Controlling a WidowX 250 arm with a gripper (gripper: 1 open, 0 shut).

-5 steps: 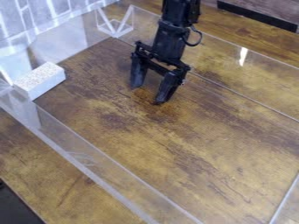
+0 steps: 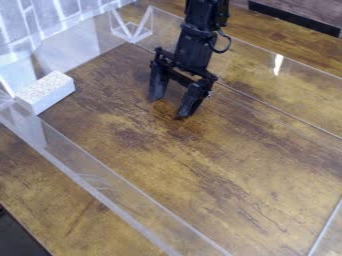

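The black robot gripper [image 2: 174, 98] hangs low over the wooden table [image 2: 201, 180], near the back middle. Its two fingers are spread apart and open, close to the wood, with no object visible between them.
A white speckled block [image 2: 47, 90] sits at the left edge, beside the clear plastic wall [image 2: 107, 185]. Transparent walls border the work area. The middle and right of the table are bare. A pale, pleated material fills the top left corner.
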